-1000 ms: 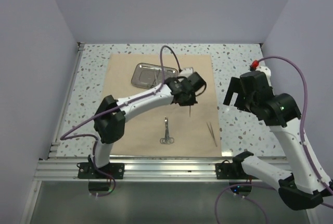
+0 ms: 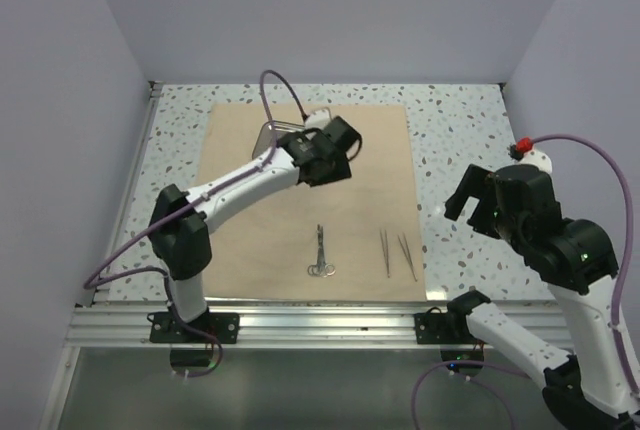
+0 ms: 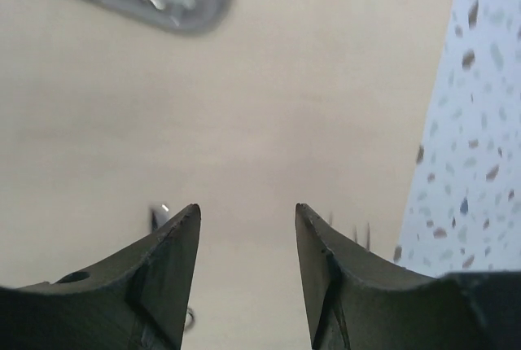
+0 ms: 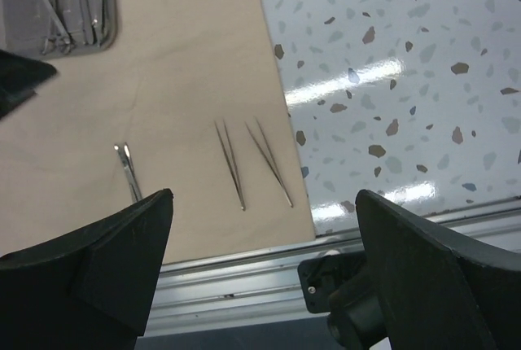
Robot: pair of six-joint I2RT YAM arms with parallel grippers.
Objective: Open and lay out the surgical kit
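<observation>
Partly hidden under my left arm, the metal tray [image 2: 263, 140] sits toward the back of the tan cloth; the right wrist view shows several slender instruments in the tray [image 4: 61, 38]. My left gripper [image 2: 328, 180] hovers near the tray's front right side, open and empty, and the same gripper shows bare cloth between its fingers. Scissors [image 2: 321, 253] lie near the cloth's front. To their right lie one pair of tweezers [image 4: 233, 167] and a second pair of tweezers [image 4: 273, 167], side by side. My right gripper [image 2: 462, 218] is open, empty, over the speckled table's right side.
The tan cloth [image 2: 265, 250] has bare room at its front left and in the middle. Speckled tabletop [image 2: 465, 130] is clear on the right. A metal rail [image 2: 320, 320] runs along the front edge, and grey walls enclose the sides and back.
One pair of tweezers went from the left gripper onto the cloth beside the other pair. The left arm has moved back and left toward the tray. The right arm shifted slightly.
</observation>
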